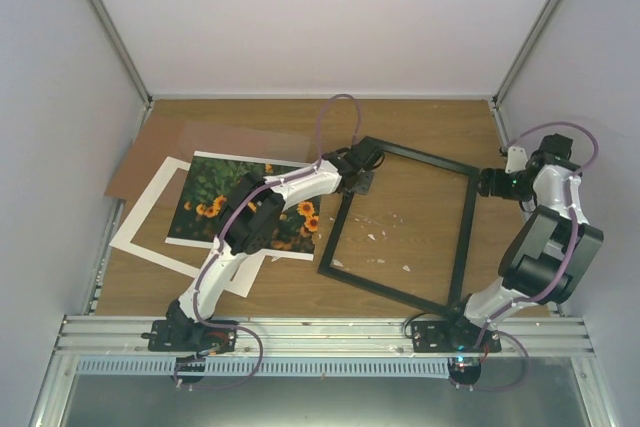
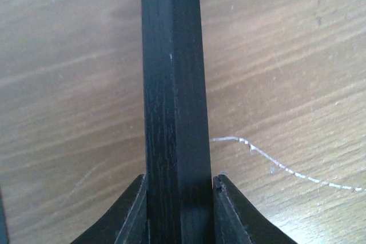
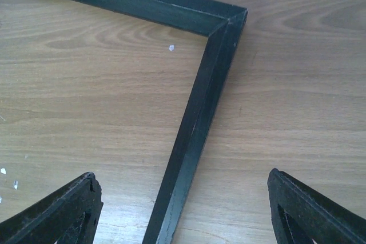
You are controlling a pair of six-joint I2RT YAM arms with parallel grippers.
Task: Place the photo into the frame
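The black picture frame lies on the wooden table, empty inside apart from small pale scraps. My left gripper is at its left side bar; in the left wrist view the fingers close in against both edges of that bar, so it looks shut on it. Just right of the frame's upper right corner hangs my right gripper. It is open, its fingers wide apart, with the frame's right bar below and between them. The sunflower photo lies to the left, partly hidden under my left arm.
A white mat border lies partly beneath the photo, and a brown backing board is behind them. Bare table shows at the front between photo and frame. Side walls stand close on both sides.
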